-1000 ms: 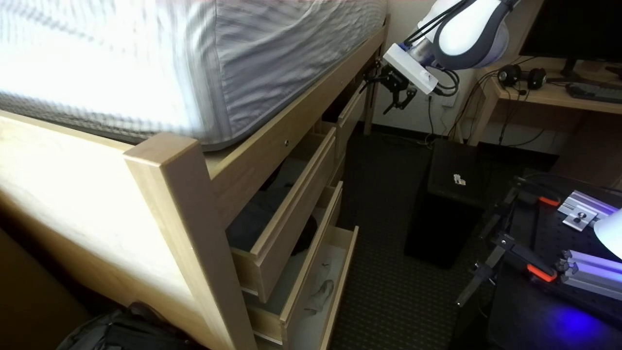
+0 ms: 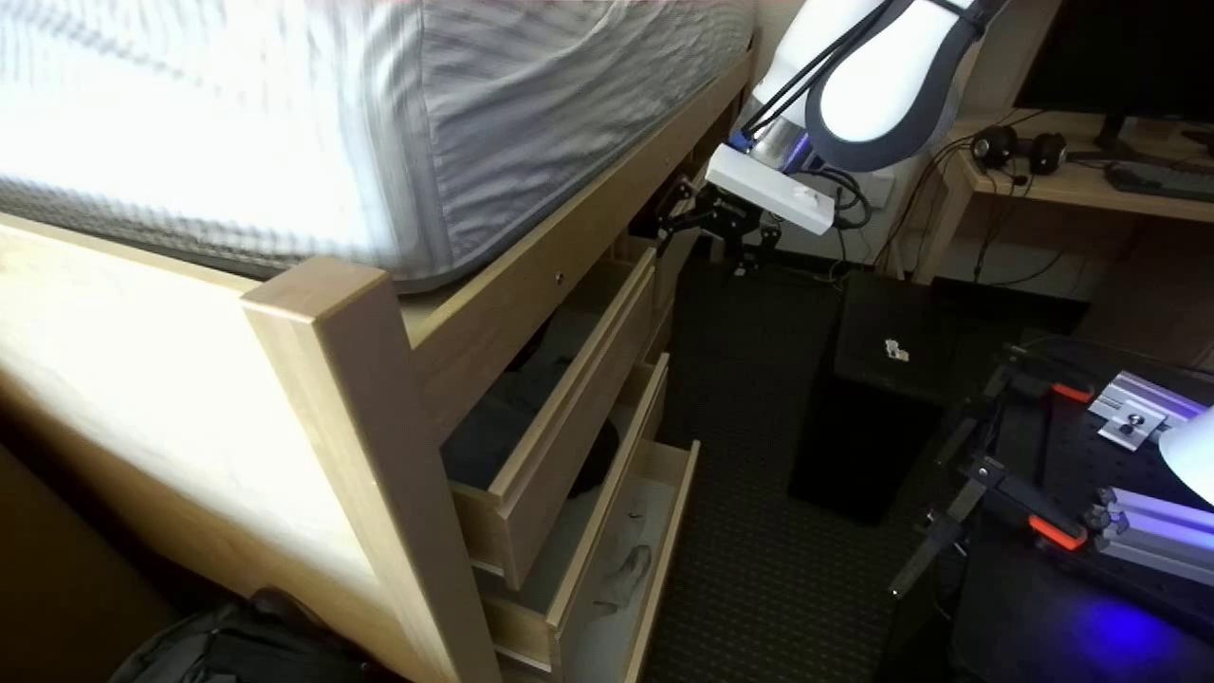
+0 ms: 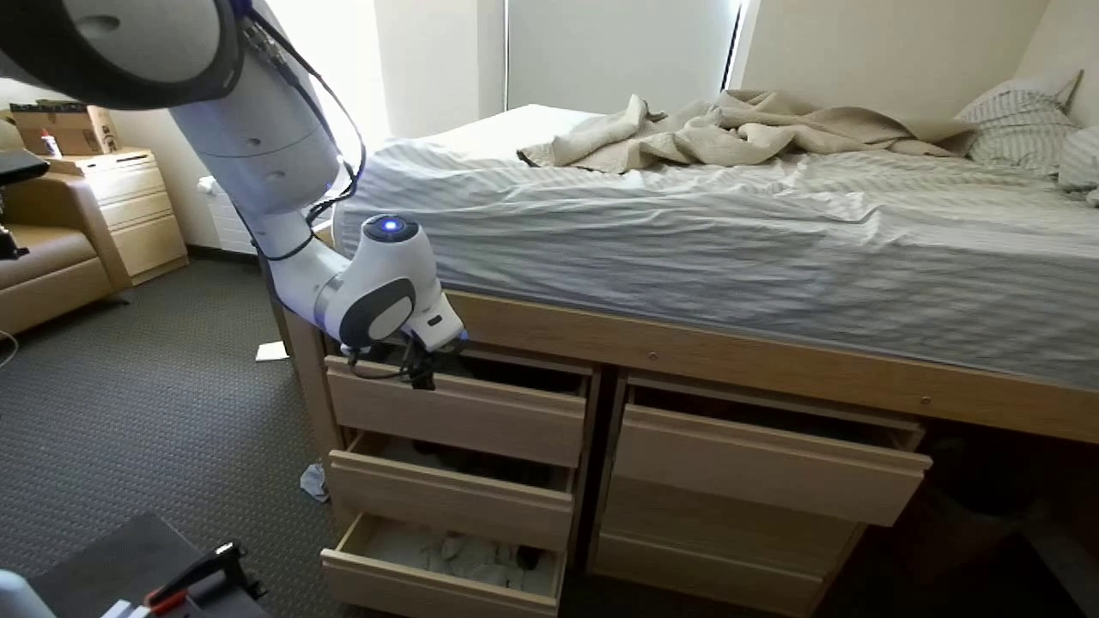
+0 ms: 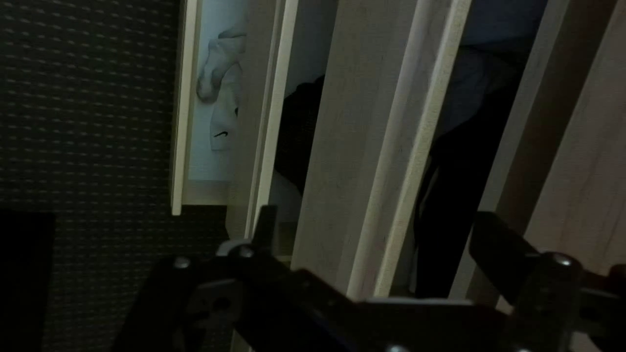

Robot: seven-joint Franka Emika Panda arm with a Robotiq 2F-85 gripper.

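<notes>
My gripper is open in the wrist view, its two dark fingers wide apart with nothing between them. The top drawer's wooden front [image 4: 375,146] runs through the gap between them in that view; no contact can be made out. In exterior view 1 the gripper [image 2: 702,255] points downward beside the bed frame, near the far drawers. From exterior view 2 it appears in front of the left column's top drawer [image 3: 453,412]. Below that are the middle drawer [image 3: 450,498] and the bottom drawer [image 3: 438,592]. All three stand pulled out.
Pale socks [image 4: 223,70] lie in the bottom drawer, and dark cloth [image 4: 463,170] in the top one. The right column's top drawer [image 3: 773,463] is also pulled out. A black box [image 2: 876,387] stands on the carpet, with a dark table [image 2: 1058,603] nearby.
In exterior view 1 my gripper has moved down and to the left, closer to the drawers. The drawers look unmoved.
</notes>
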